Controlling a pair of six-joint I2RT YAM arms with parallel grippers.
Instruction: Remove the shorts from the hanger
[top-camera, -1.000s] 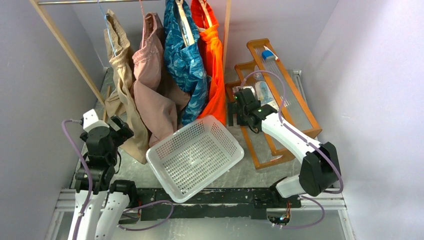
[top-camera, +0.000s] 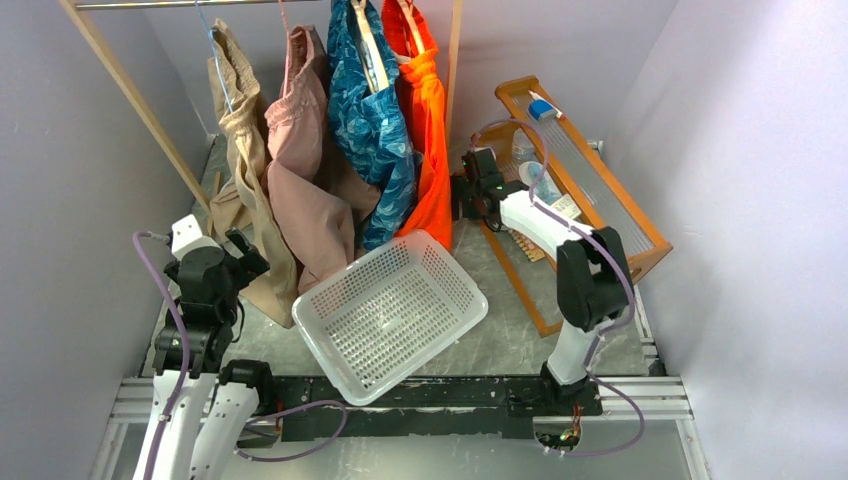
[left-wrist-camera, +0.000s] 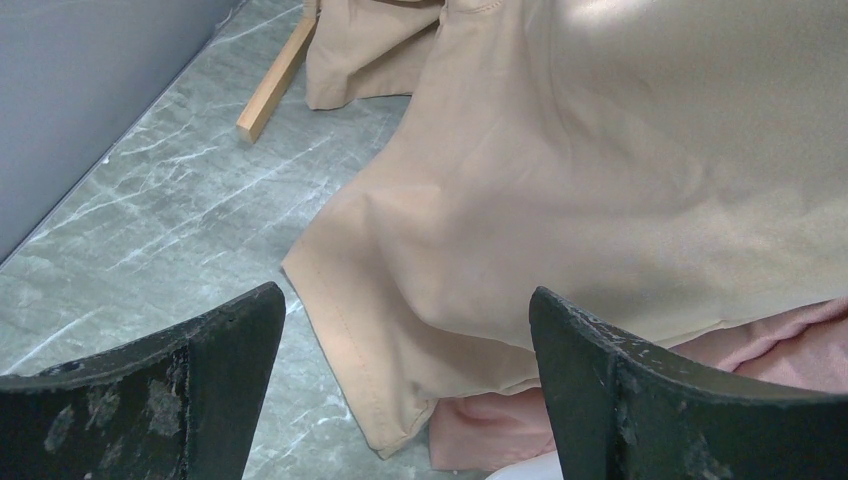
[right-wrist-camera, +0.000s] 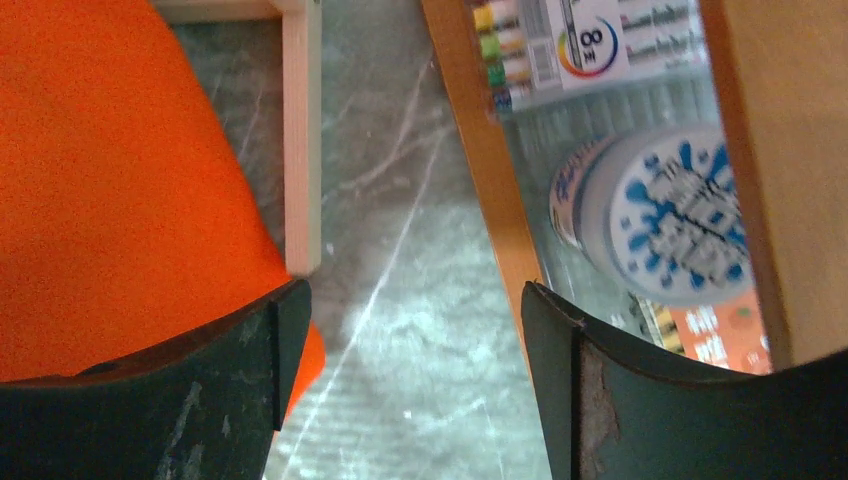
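Several pairs of shorts hang from the rail (top-camera: 180, 4) in the top view: beige shorts (top-camera: 243, 140), pink shorts (top-camera: 300, 140), blue patterned shorts (top-camera: 370, 140) and orange shorts (top-camera: 432, 150). Hangers show at the waistbands, such as the wooden hanger (top-camera: 370, 45) in the blue pair. My left gripper is open in front of the beige shorts (left-wrist-camera: 560, 200), with no cloth gripped. My right gripper also has its fingers apart and nothing between them; the orange shorts (right-wrist-camera: 110, 200) are close on its left side.
A white perforated basket (top-camera: 395, 375) sits on the floor between the arms. Right of the shorts, a wooden tiered shelf (top-camera: 635, 225) holds a tub (right-wrist-camera: 680, 215) and a marker pack (right-wrist-camera: 590, 45), close beside my right gripper. Bare grey floor (right-wrist-camera: 400, 370) lies between shelf and orange shorts.
My right arm has swung left and its gripper has risen toward the orange shorts. The wooden shelf has shifted slightly right since about a second ago. The left arm has barely moved.
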